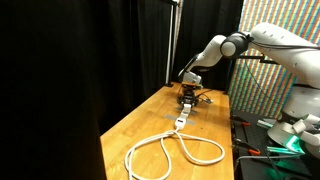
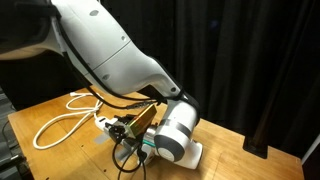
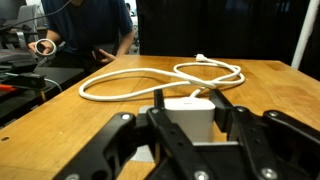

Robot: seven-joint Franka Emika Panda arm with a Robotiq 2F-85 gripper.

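A white block, apparently a power strip (image 1: 180, 123), lies on the wooden table with a long white cord (image 1: 130, 160) looped in front of it. My gripper (image 1: 187, 101) is low over the table at the far end of the strip. In the wrist view the gripper is shut on the pale strip (image 3: 190, 104), with a dark finger (image 3: 156, 127) on either side. The cord (image 3: 125, 98) runs from beyond the strip in a wide loop. In exterior view 2 the arm hides much of the strip, and the cord (image 2: 42, 125) curves at the left.
The wooden table (image 1: 120, 130) has bare room left of the strip and at the right in exterior view 2. Dark curtains (image 2: 235, 60) stand behind. A seated person (image 3: 100, 30) is beyond the table's far left edge in the wrist view.
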